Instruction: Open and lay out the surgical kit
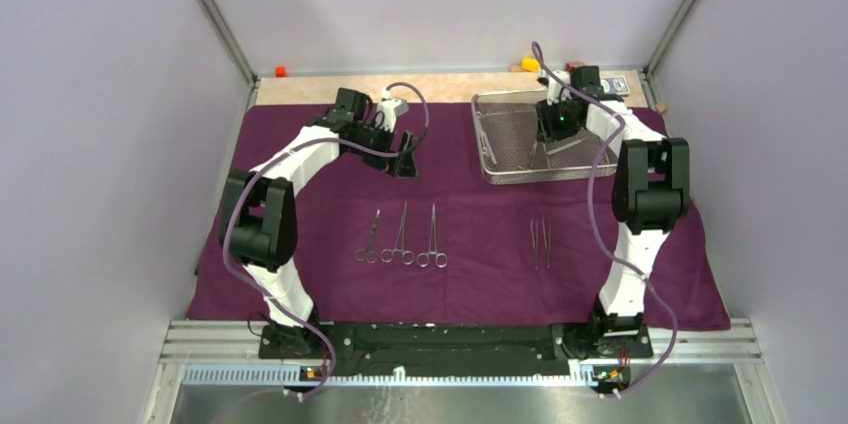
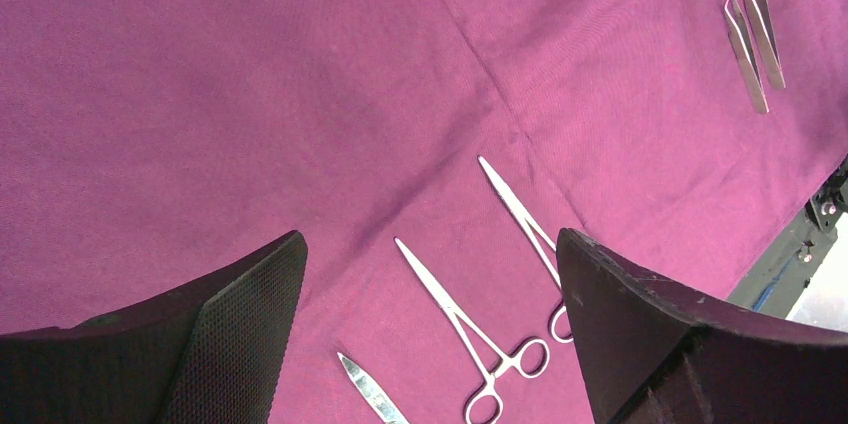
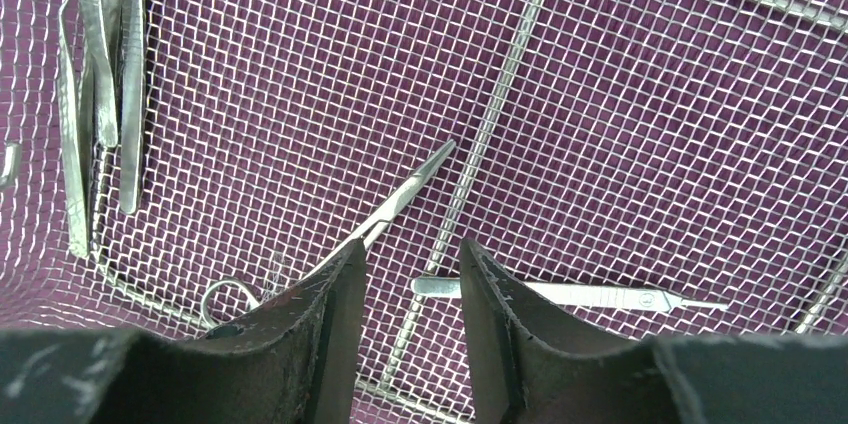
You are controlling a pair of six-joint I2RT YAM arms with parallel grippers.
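My right gripper is open over the mesh tray (image 1: pixel 510 173). Beneath it in the right wrist view lie a ringed instrument (image 3: pixel 398 194) and a scalpel handle (image 3: pixel 590 295), the latter crossing below the right finger; several flat instruments (image 3: pixel 132 134) lie at the tray's side. My left gripper stands open above the cloth, left of the tray. On the cloth below, three ringed instruments (image 1: pixel 404 239) form a row at centre-left, and several tweezers (image 1: pixel 547 244) lie in front of the tray.
The purple cloth (image 1: pixel 480 284) has bare room between the two rows and at both sides. A wooden strip (image 1: pixel 300 89) runs along the back, with small coloured blocks (image 1: pixel 530 64) and other items on it.
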